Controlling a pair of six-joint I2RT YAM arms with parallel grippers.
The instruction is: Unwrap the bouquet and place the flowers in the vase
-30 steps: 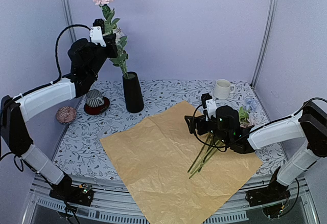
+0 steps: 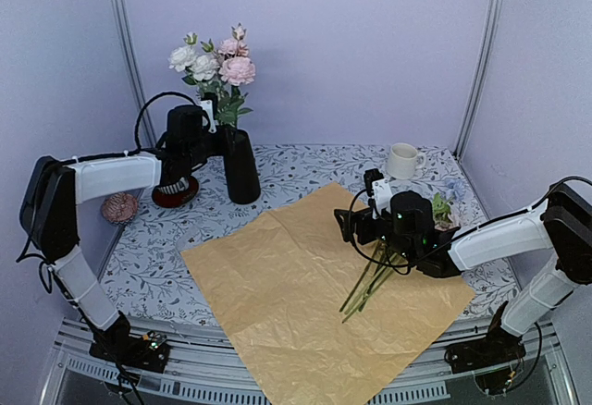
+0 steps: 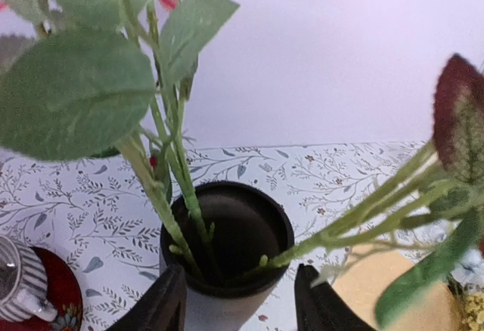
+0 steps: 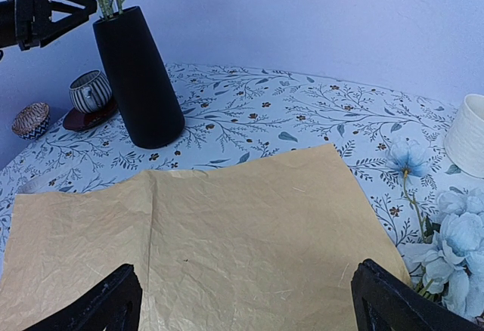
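White and pink flowers [image 2: 225, 61] stand in the tall black vase [image 2: 242, 170] at the back left. In the left wrist view one group of green stems [image 3: 178, 157] goes down into the vase mouth [image 3: 234, 221]; a second group [image 3: 363, 221] slants into it from the right, across the rim. Just in front of the vase top, my left gripper is open, its fingers spread with nothing gripped between them. My right gripper is wide open and empty above the brown paper. Loose green stems [image 2: 363, 296] lie on that paper beneath the right arm.
Brown paper [image 2: 277, 276] covers the middle of the table. Pale blue flowers [image 4: 454, 244] lie at the right, near a white mug [image 2: 403, 161]. Left of the vase are a striped cup [image 4: 91, 91] on a dark red saucer and a patterned bowl [image 2: 119, 207].
My left gripper has come down to vase-top height and opened, letting go of the flower stem. The pink blooms have sunk with it and now rest in the vase. The right arm is unmoved.
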